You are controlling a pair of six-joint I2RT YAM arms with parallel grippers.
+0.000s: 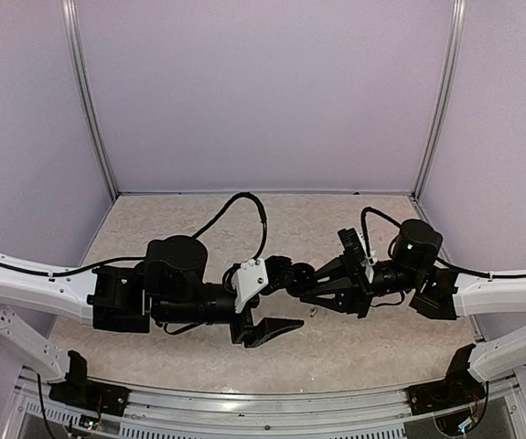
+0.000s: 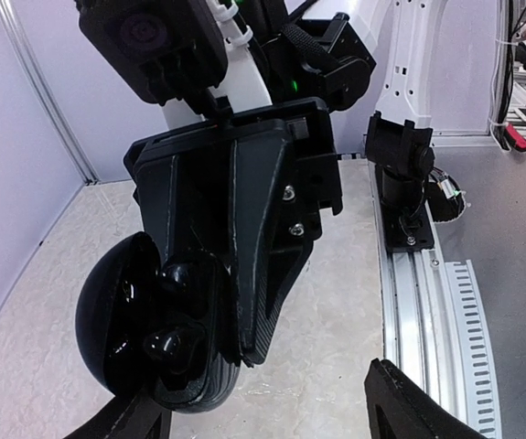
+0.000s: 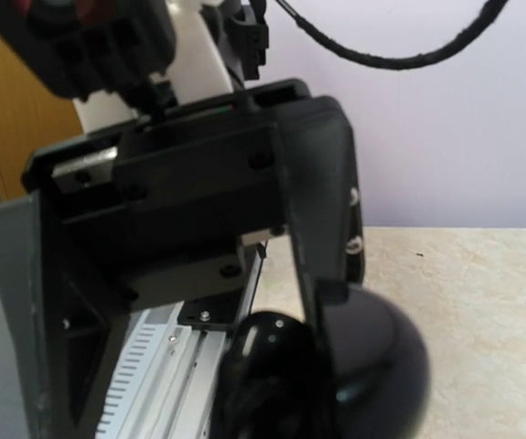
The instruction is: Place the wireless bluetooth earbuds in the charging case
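Observation:
The black charging case (image 2: pixel 107 315) is held with its lid swung up, and my right gripper (image 1: pixel 310 285) is shut on it in mid-air. Inside the case two glossy rounded black shapes (image 2: pixel 178 347) show; they look like earbuds, but how deep they sit is hard to tell. My left gripper is open, its fingers (image 2: pixel 144 422) wide apart and nothing visibly between them. One of those fingers is close beside the case; whether they touch cannot be told. In the right wrist view the case (image 3: pixel 381 366) fills the lower part and hides my right fingertips.
A tiny object (image 1: pixel 313 312) lies on the bare table (image 1: pixel 354 357) beneath the right gripper. The metal rail (image 1: pixel 263 402) runs along the front edge. The two arms face each other closely, with free table behind and in front.

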